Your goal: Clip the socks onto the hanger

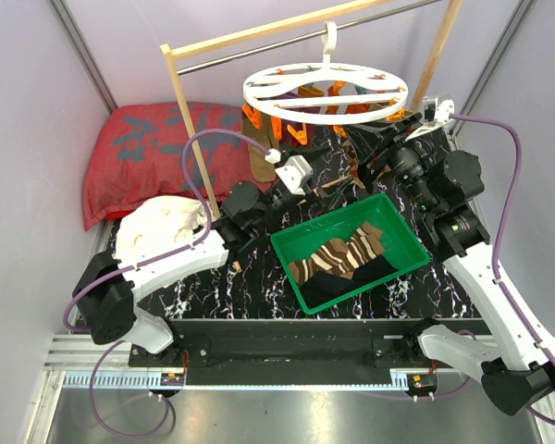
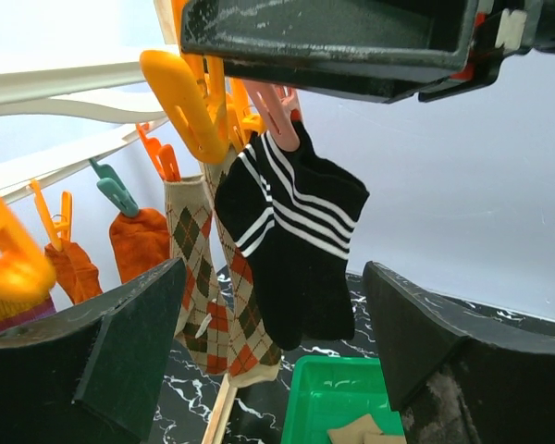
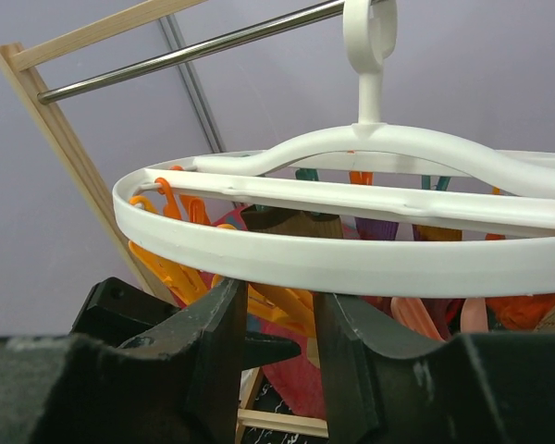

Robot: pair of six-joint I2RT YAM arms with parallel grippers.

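The white round hanger with orange, pink and teal clips hangs from the rail. A black striped sock hangs below a pink clip, in front of argyle socks. My left gripper stands open below it, nothing gripped. My right gripper is high at the hanger's rim, fingers slightly apart around an area of orange clips; whether anything is held between them is unclear. In the top view more socks lie in the green bin.
The wooden rack frames the hanger. A red cushion lies at the back left, a white cloth before it. The two arms are close together under the hanger.
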